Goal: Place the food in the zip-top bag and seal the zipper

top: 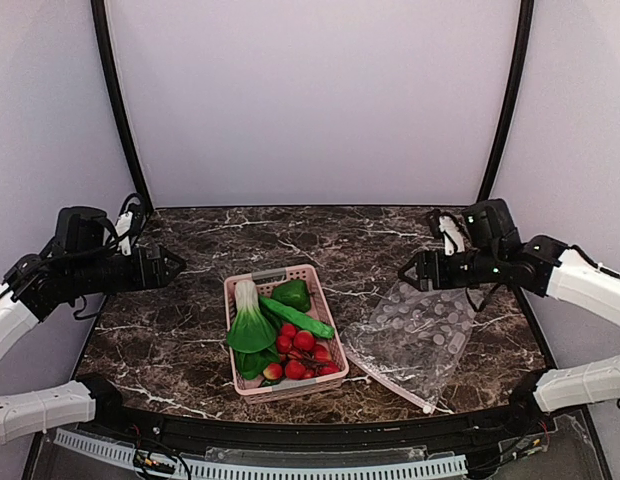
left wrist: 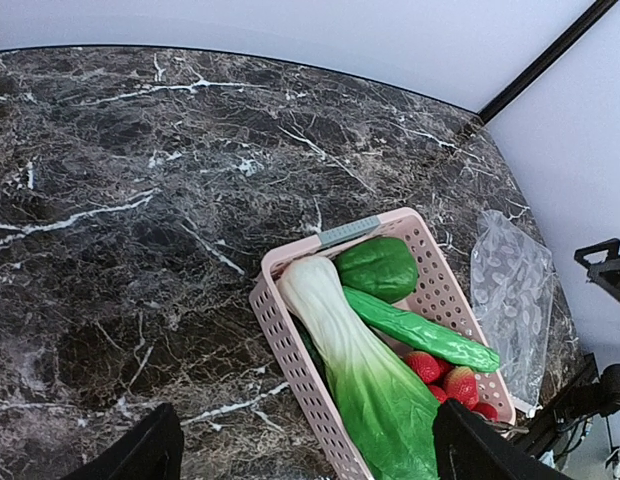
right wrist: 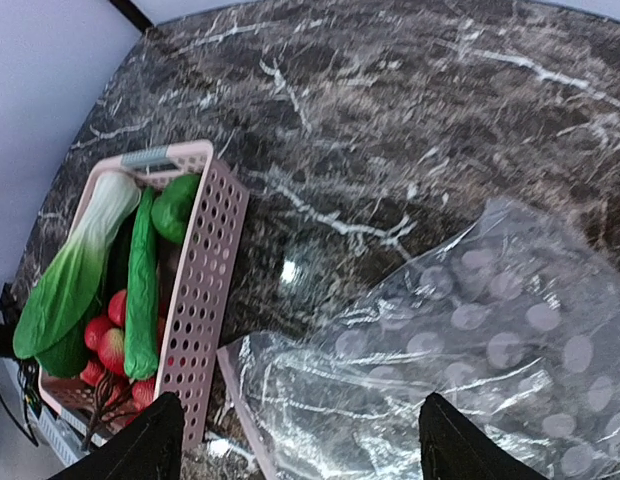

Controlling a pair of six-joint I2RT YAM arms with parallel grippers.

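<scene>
A clear zip top bag [top: 415,340] with round spots lies flat on the right of the table, its white zipper strip [top: 395,385] toward the front. Left of it stands a pink basket [top: 231,335] holding a bok choy [top: 250,325], a green pepper [top: 291,294], a long green vegetable [top: 305,319] and several red tomatoes or strawberries [top: 303,340]. My left gripper [top: 170,267] is open and empty above the table, left of the basket. Over the bag's far part hovers my right gripper [top: 410,272], also open; its fingers [right wrist: 460,440] have nothing between them in the right wrist view.
Dark marble tabletop [top: 320,235] is bare behind the basket and to its left. Pale walls [top: 310,100] close in the back and both sides. A slotted rail [top: 320,467] runs below the front edge.
</scene>
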